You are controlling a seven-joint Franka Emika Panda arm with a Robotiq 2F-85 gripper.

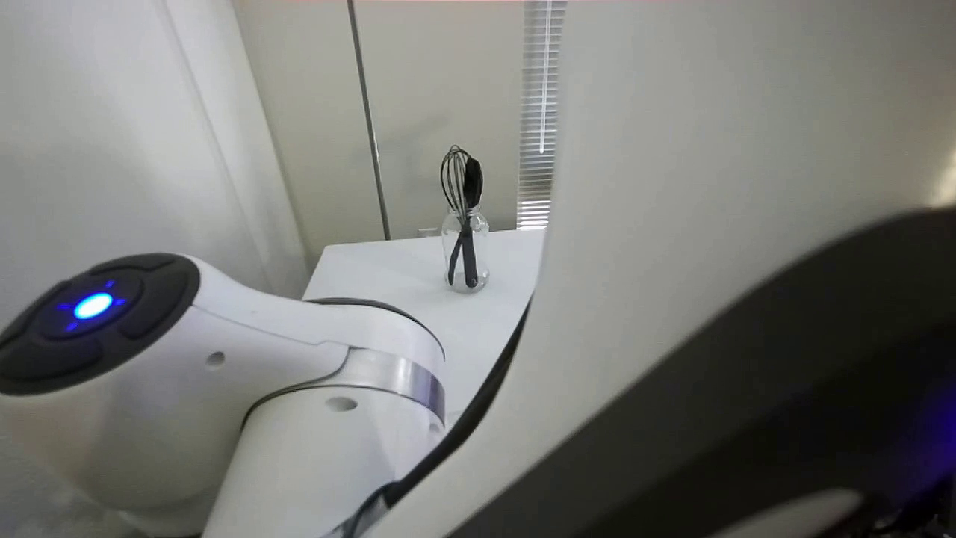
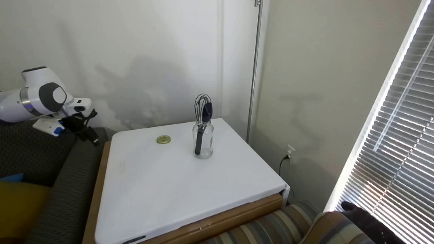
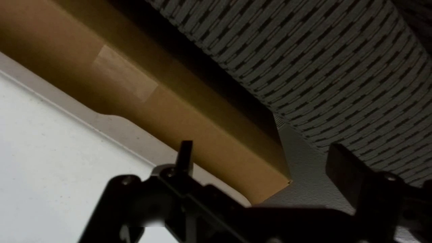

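Observation:
A clear glass jar [image 2: 208, 142] stands upright on the white table, toward its far right side. A whisk [image 2: 202, 106] and another dark-headed utensil [image 2: 207, 112] lean inside it, heads up. On the table left of the jar lies a flat gold lid [image 2: 163, 139]. My gripper is open, its dark fingers wide apart, with no object held between them. In the second exterior view it hangs off the table's left side, well away from the jar and lid. The first exterior view shows the jar [image 1: 480, 242] beyond my arm; the gripper is hidden there.
Much of the white tabletop [image 2: 162, 183] is bare. A cardboard box [image 3: 202, 133] lies along the table edge below my gripper, beside a dark patterned sofa [image 3: 324, 60]. A wall stands behind the table, and window blinds [image 2: 394, 122] are at right.

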